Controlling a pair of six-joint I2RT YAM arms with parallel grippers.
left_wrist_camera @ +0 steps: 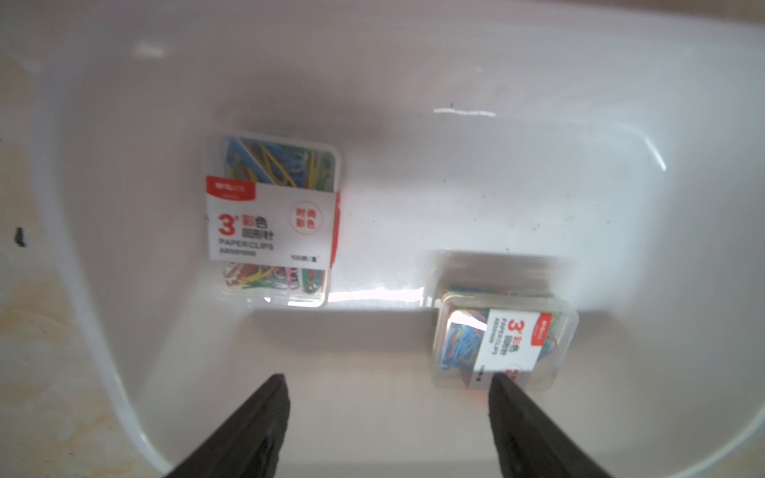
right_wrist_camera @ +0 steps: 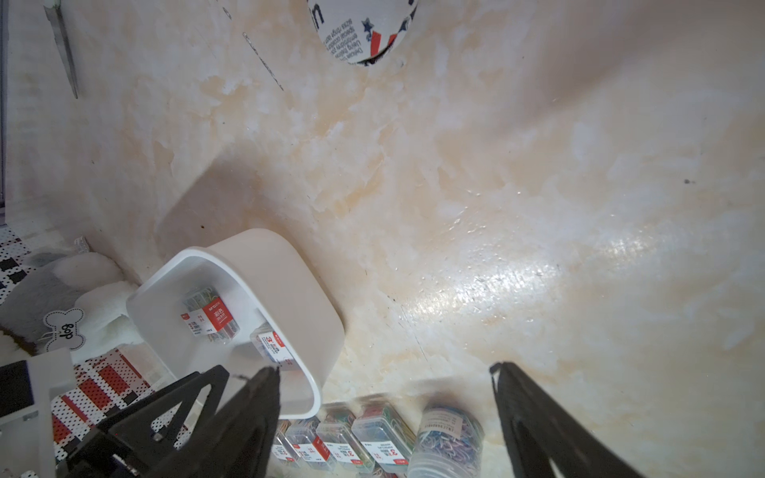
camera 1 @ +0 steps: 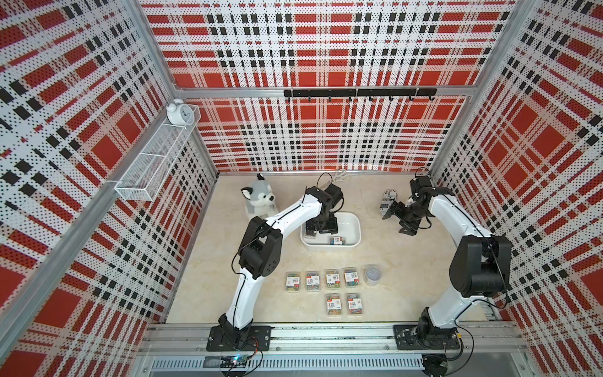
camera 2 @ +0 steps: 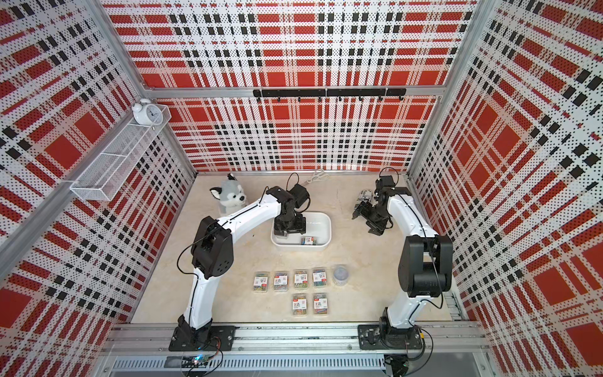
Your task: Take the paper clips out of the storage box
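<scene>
A white storage box [camera 1: 348, 227] holds two clear paper clip packs: one lying flat [left_wrist_camera: 271, 223] at the left of the left wrist view, one lower right [left_wrist_camera: 506, 346]. My left gripper is over the box, open, nothing between its fingers. My right gripper stands open and empty above the table, right of the box, its wrist view taking in the box at lower left.
Several paper clip packs [camera 1: 312, 281] and a round clear tub [camera 1: 372, 274] lie in front of the box. A plush husky [camera 1: 258, 194], scissors [camera 1: 339, 176] and a printed object [camera 1: 387, 198] stand or lie around it.
</scene>
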